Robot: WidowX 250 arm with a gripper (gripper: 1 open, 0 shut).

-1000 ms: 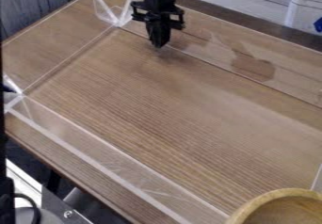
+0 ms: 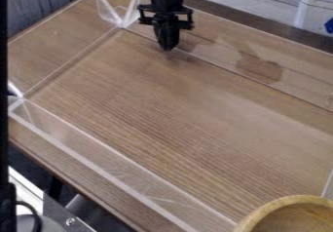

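The black gripper (image 2: 168, 38) hangs at the top middle of the camera view, over the back part of the wooden table (image 2: 156, 119). Its fingers point down and look shut, with nothing visible between them; whether the tips touch the surface is hard to tell.
A wooden bowl (image 2: 289, 213) sits at the bottom right corner. Clear plastic strips or low walls edge the work area. A darker patch (image 2: 260, 65) marks the wood at the back right. The middle of the table is bare.
The gripper has shifted very slightly to the right. The rest of the scene looks the same.
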